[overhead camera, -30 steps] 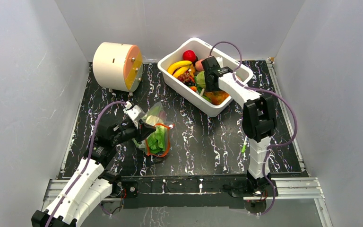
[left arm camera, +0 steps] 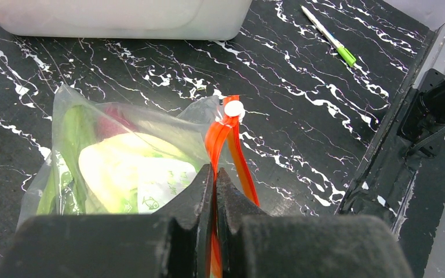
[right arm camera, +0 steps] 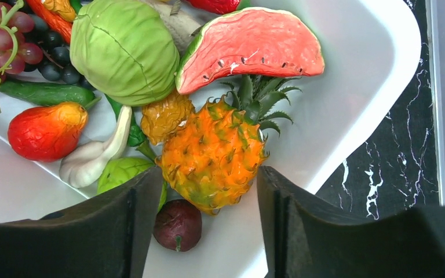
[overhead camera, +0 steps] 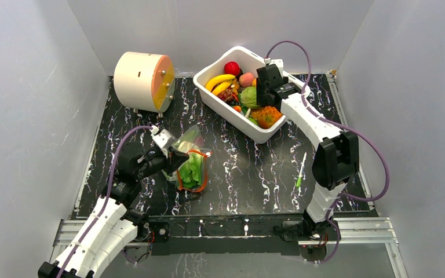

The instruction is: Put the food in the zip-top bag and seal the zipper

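Note:
A clear zip top bag (left arm camera: 168,133) with an orange zipper (left arm camera: 214,142) and a white slider (left arm camera: 234,108) lies on the left of the table. Green leaves (overhead camera: 191,170) and other food show inside it. My left gripper is shut on the bag's orange-edged rim. Over the white bin (right arm camera: 347,127) my right gripper has its fingers apart, nothing gripped. In the right wrist view the orange spiky fruit (right arm camera: 214,153) lies just beyond the fingertips. A dark purple round fruit (right arm camera: 177,225) lies closer, between the fingers' outlines.
The bin also holds a watermelon slice (right arm camera: 255,49), a cabbage (right arm camera: 124,49), a pear (right arm camera: 49,130) and bananas (overhead camera: 220,81). A cream cylinder (overhead camera: 136,81) stands at the back left. A green-and-white pen (overhead camera: 300,171) lies right of the clear table middle.
The right arm has swung to the right above the bin, uncovering more of the cabbage and the orange fruit. My left gripper and the bag have stayed in place.

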